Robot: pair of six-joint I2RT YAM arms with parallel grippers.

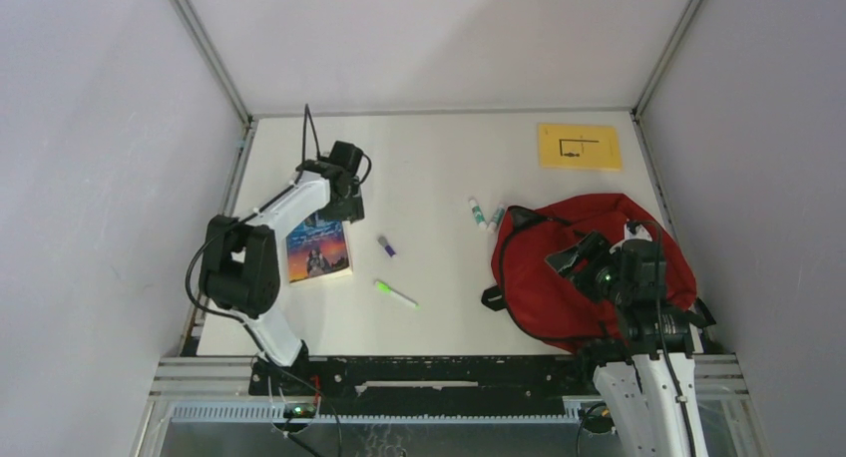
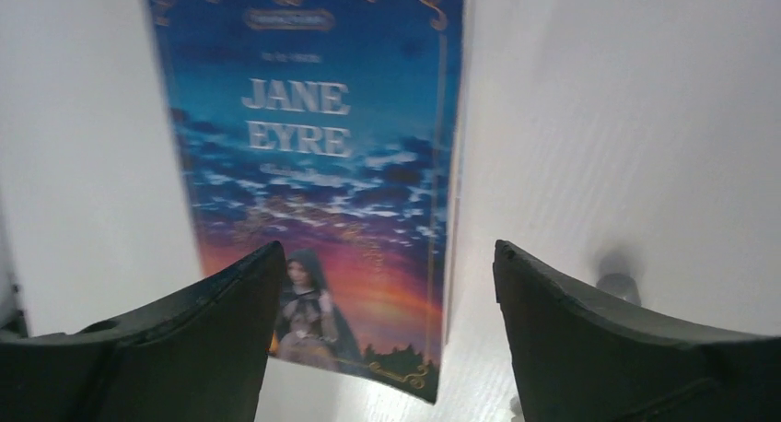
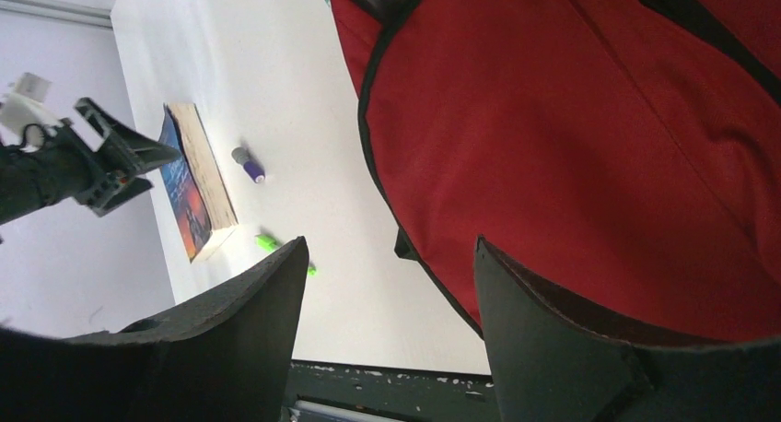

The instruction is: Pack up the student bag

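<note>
The Jane Eyre book lies with its front cover up on the left part of the table. In the top view the upper part of this book is hidden beneath my left arm. My left gripper is open above the lower end of the book, nothing between its fingers. A red bag is spread flat at the table's right front. Over the bag my right gripper stands open and empty. A yellow folder-like sheet rests at the back right, well apart from the bag.
A purple and grey marker and a green-capped marker lie right of the book. Two white and teal tubes sit by the bag's upper left edge. The table's back middle is clear.
</note>
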